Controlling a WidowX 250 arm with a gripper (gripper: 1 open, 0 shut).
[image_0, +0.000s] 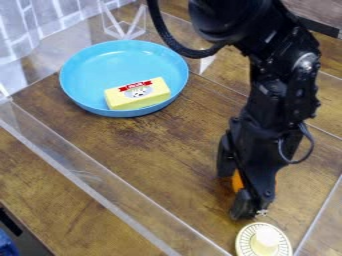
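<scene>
My black gripper is low over the wooden table at the right, open, around or just in front of an orange round object, which it mostly hides. Whether the fingers touch that object I cannot tell. A yellow box with a red-and-white label lies in the blue bowl at the upper left.
A white round item with a pale yellow top lies at the bottom right, near the gripper. A clear plastic edge runs along the left. The wooden table is bare at left centre. A blue item shows at the bottom-left corner.
</scene>
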